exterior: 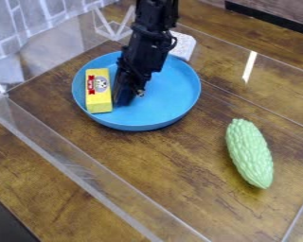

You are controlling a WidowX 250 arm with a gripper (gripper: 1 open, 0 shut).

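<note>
A blue shallow bowl [161,109] sits on the wooden table. Inside it, at the left, lies a yellow box [99,97] with a red label. The black gripper [121,83] reaches down from the top into the bowl, just right of the box. Its fingertips are dark and hard to make out; nothing shows held in it.
A green corn-like vegetable [250,151] lies at the right. A white object [184,43] is behind the bowl. Clear plastic sheeting lines the left side. The front of the table [141,198] is bare.
</note>
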